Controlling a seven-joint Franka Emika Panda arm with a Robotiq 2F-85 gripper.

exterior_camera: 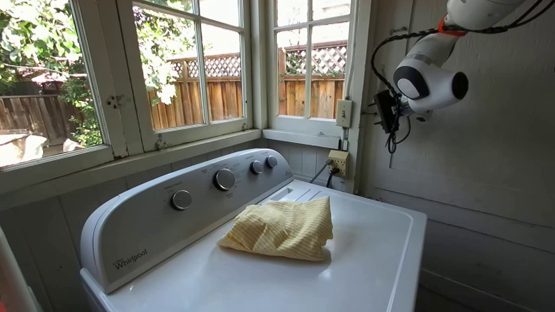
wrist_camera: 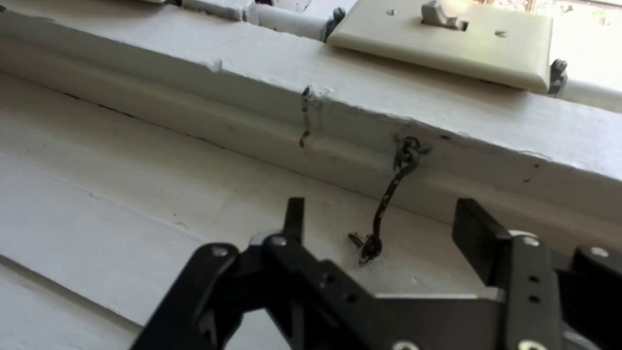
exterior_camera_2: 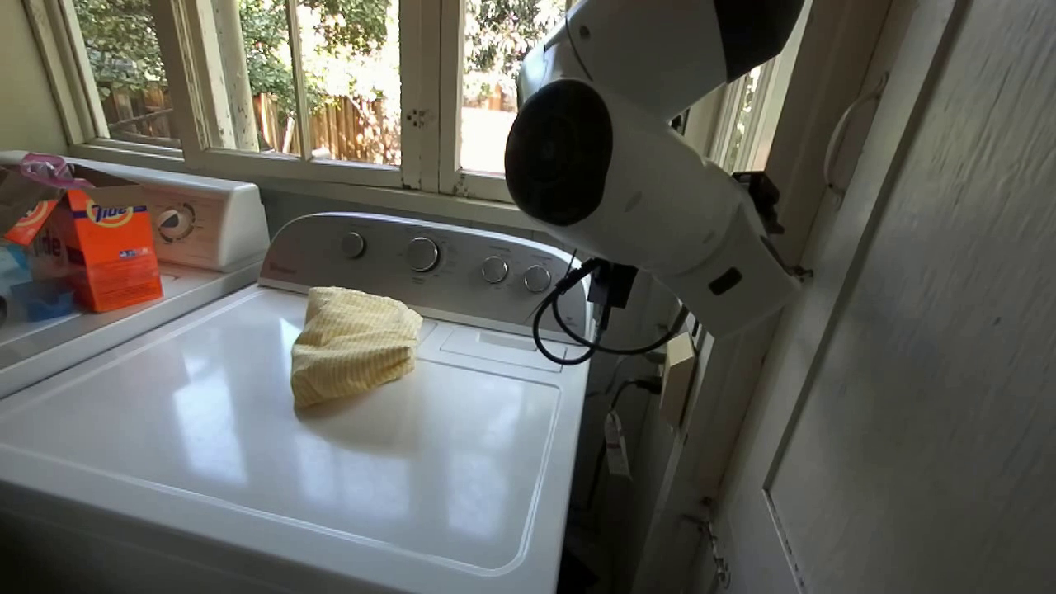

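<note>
In the wrist view, a dark metal hook latch (wrist_camera: 385, 201) hangs from an eye on the white door frame (wrist_camera: 233, 111). Its lower end meets a small eye on the white door panel (wrist_camera: 146, 192). My gripper faces this latch with its black fingers (wrist_camera: 479, 239) apart. The hook appears in the gap between them, beyond the fingertips, with nothing visibly gripped. From outside, the arm (exterior_camera: 432, 83) hangs by the door, and its fingers are mostly hidden there.
A light switch plate (wrist_camera: 443, 41) sits close by on the frame. Below the arm stands a white washer or dryer (exterior_camera: 364, 249) with a yellow striped cloth (exterior_camera: 286, 229) on top. An orange Tide box (exterior_camera_2: 114, 247) is far left. Cables (exterior_camera_2: 584, 346) loop beneath the wrist.
</note>
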